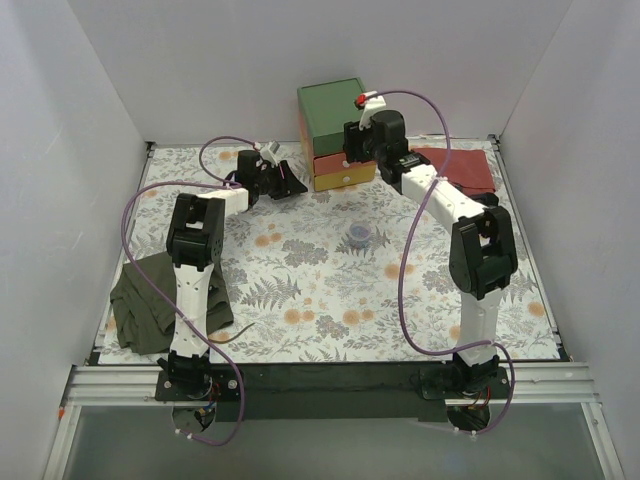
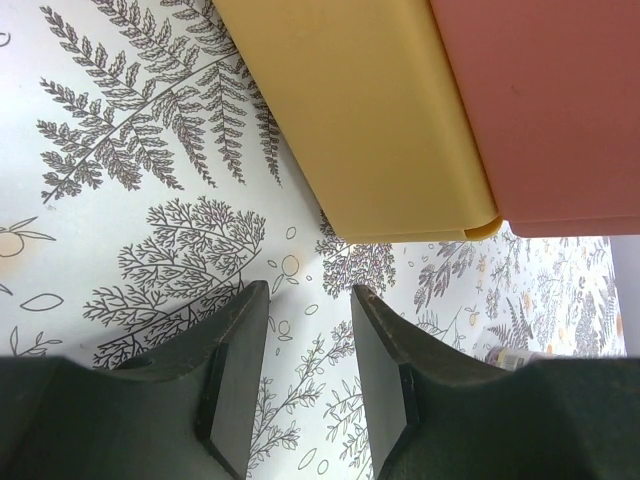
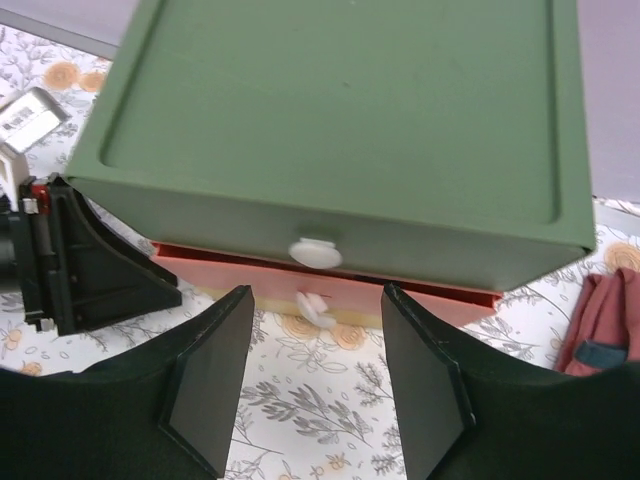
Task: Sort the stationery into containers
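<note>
A drawer box with green top [image 1: 334, 112], red middle drawer [image 1: 328, 163] and yellow bottom drawer [image 1: 343, 178] stands at the back; white knobs show in the right wrist view. My left gripper is low beside the box's left side, fingers apart with nothing between them, near the yellow drawer [image 2: 360, 120]. My right gripper hangs open over the box's front, its fingers either side of the red drawer's knob region [image 3: 315, 310], below the green drawer's knob [image 3: 316, 254].
A red cloth [image 1: 460, 162] lies right of the box, a dark olive cloth [image 1: 150, 300] at left front, a small translucent round item [image 1: 359, 235] in the middle. The front middle of the table is mostly clear.
</note>
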